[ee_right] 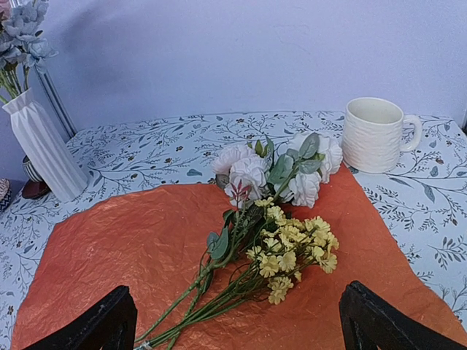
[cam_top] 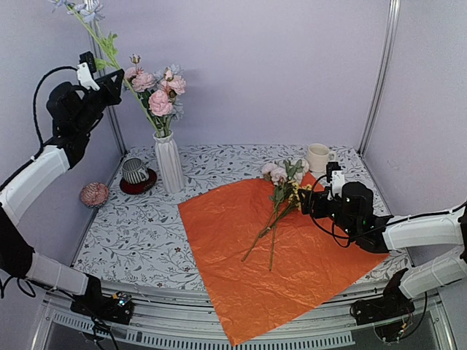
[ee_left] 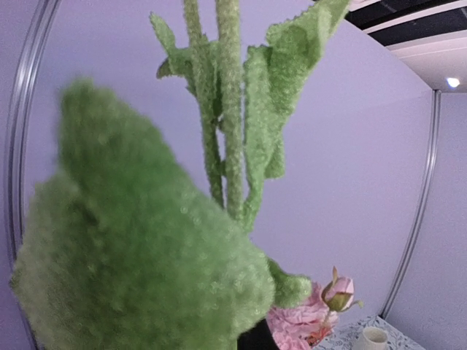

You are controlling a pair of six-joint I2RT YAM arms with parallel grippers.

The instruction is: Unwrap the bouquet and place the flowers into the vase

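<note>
My left gripper [cam_top: 115, 82] is raised at upper left, shut on a long green stem with pale blue blooms [cam_top: 88, 10]; the stem [ee_left: 232, 131] and a blurred leaf fill the left wrist view. The stem's lower end reaches down to the mouth of the white vase [cam_top: 169, 166]; whether it is inside, I cannot tell. The vase holds pink roses [cam_top: 160, 103]. On the orange paper [cam_top: 233, 299] lie white flowers [ee_right: 248, 175] and yellow ones [ee_right: 288, 248]. My right gripper [cam_top: 306, 200] stands open over them, both fingers seen in the right wrist view.
A white mug [cam_top: 318, 157] stands at the back right. A ribbed cup [cam_top: 135, 170] on a dark red saucer is left of the vase, near a patterned round object [cam_top: 94, 195]. The table's left front [cam_top: 131, 248] is clear.
</note>
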